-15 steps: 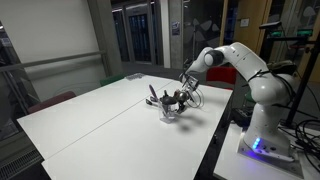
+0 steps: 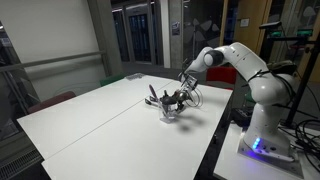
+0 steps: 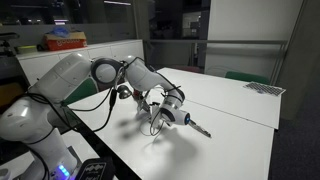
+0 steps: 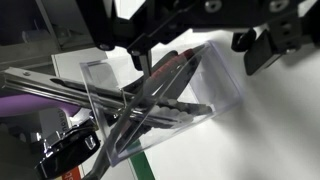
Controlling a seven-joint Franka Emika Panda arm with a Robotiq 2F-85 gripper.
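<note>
A clear plastic box (image 4: 232, 98) with metal tongs (image 4: 150, 108) and a red-and-black handled tool (image 4: 172, 72) sits below the fingers in the wrist view. My gripper stands open over the box, one finger at each side of its near part, and I see nothing held between them. From the first exterior view, the gripper is low over the white table, close to the box (image 2: 167, 115); the arm hides part of this spot. Exactly how far the fingertips stand from the tools cannot be told.
Long stretches of the white table (image 2: 95, 125) are bare. A dark round object (image 4: 68, 148) lies beside the box in the wrist view. Chairs stand beyond the table, and a red bin (image 3: 65, 40) rests at the back left in the second exterior view.
</note>
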